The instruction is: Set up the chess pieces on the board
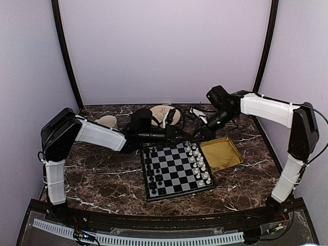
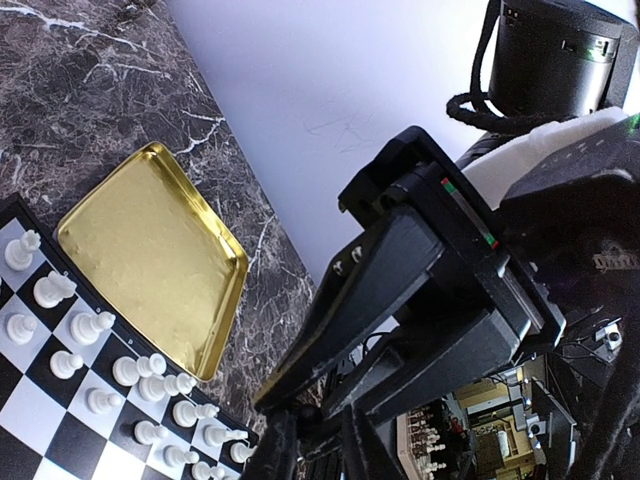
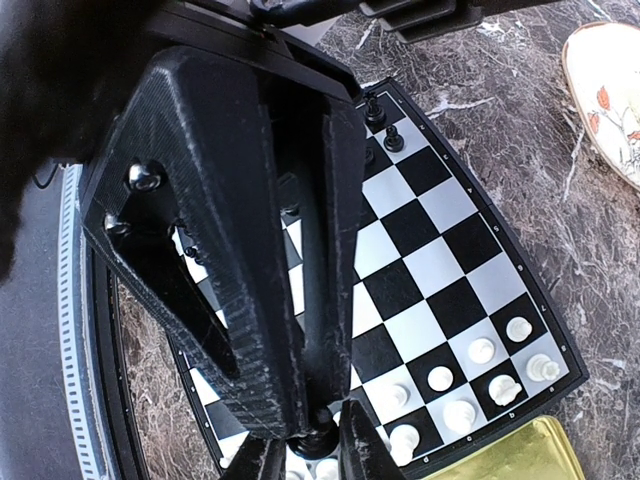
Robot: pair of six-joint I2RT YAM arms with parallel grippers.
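Note:
The chessboard [image 1: 174, 169] carries white pieces [image 1: 200, 169] along its right side and black pieces [image 1: 152, 177] along its left. My left gripper [image 1: 177, 134] and right gripper [image 1: 197, 136] meet above the board's far right corner. In both wrist views a small black piece [image 3: 315, 440] is at the meeting fingertips; which fingers grip it is hard to tell. The left wrist view shows the white pieces [image 2: 90, 325] below the grippers; the right wrist view shows black pieces [image 3: 393, 140] at the far edge.
A gold tray [image 1: 221, 154], empty, lies right of the board. A plate [image 1: 160, 114] and a white cup [image 1: 106, 121] stand behind. Marble table [image 1: 107, 179] is clear at front left.

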